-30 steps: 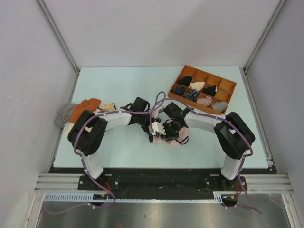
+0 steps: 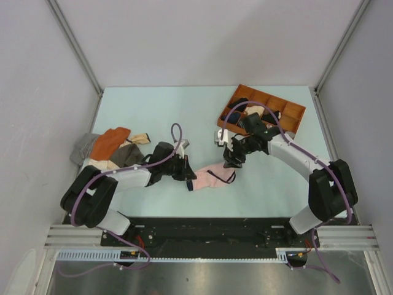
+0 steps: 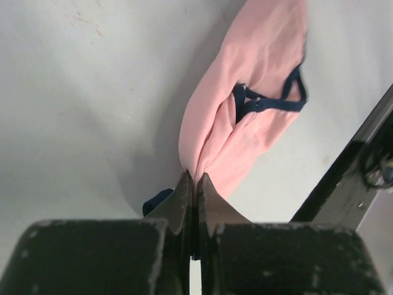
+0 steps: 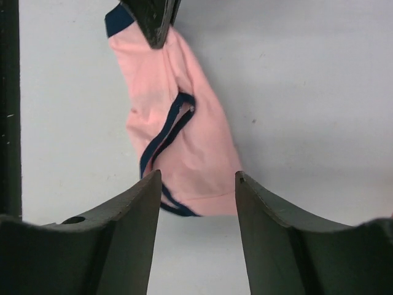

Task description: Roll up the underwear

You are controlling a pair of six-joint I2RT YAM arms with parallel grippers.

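Note:
Pink underwear (image 2: 209,178) with dark navy bands lies crumpled along the front middle of the table. My left gripper is shut on the left end of it, the fabric (image 3: 215,123) bunching up into the fingertips. My right gripper hangs over the other end, fingers apart with the flat pink cloth (image 4: 196,153) beneath; whether that cloth touches the fingertips I cannot tell.
A wooden divided box (image 2: 295,114) of clothes stands at the back right, partly behind the right arm. A pile of clothes (image 2: 107,144) lies at the left. The back middle and front right of the table are clear.
Both arms have moved apart, left to the left and right to the right and back. The underwear's left end has shifted leftward with the left gripper, exposing more of the cloth.

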